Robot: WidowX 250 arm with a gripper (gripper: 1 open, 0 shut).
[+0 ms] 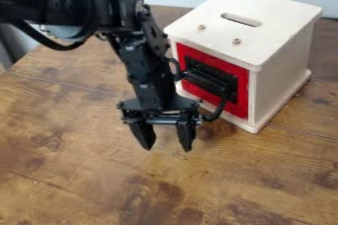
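A pale wooden box (276,66) with a slot in its top stands on the table, its red front panel (189,88) facing left and carrying a black fitting, partly hidden by the arm. My black gripper (165,140) hangs pointing down in front of the box, at its lower left, its two fingers apart with nothing seen between them.
The brown wooden table (79,160) is clear to the left of and in front of the box. A pale wall shows behind the table at the upper left.
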